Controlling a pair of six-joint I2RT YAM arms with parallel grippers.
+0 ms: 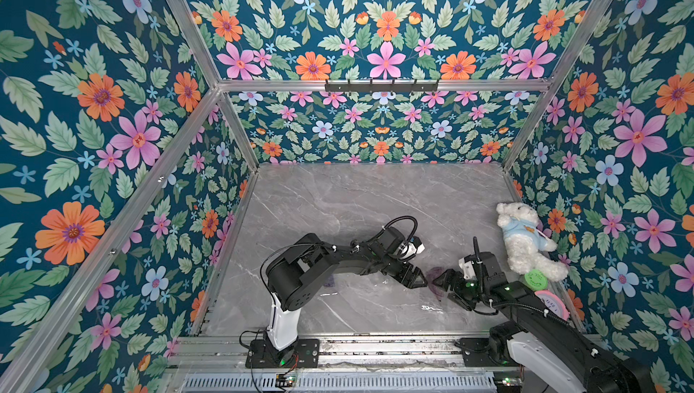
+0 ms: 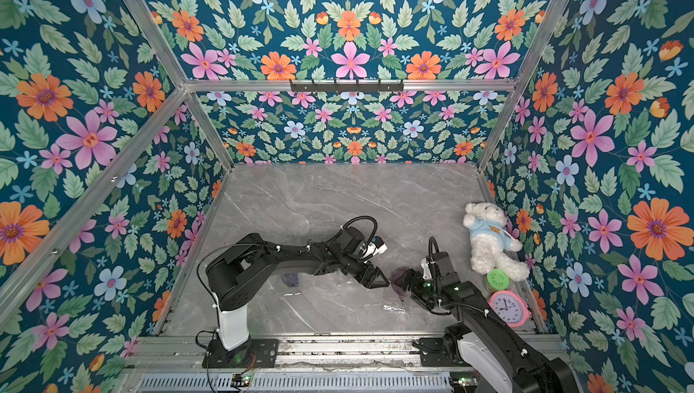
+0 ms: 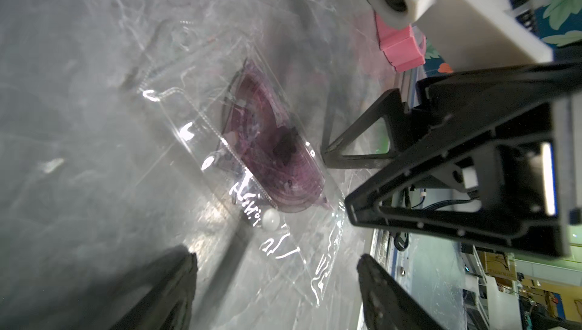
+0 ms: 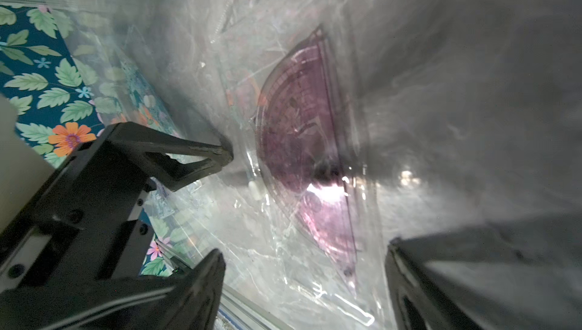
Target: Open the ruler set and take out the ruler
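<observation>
A clear plastic sleeve lies flat on the grey marbled table. Inside it is a purple translucent protractor, with other clear pieces faintly visible. My left gripper is low beside the sleeve's left side, my right gripper over its right side, so they face each other closely. In both wrist views the fingertips are apart, each gripper open with part of the sleeve visible between them. Whether either touches the sleeve cannot be told.
A white teddy bear lies at the right wall, with a green round item and a pink clock in front of it. A dark object lies under the left arm. The back of the table is clear.
</observation>
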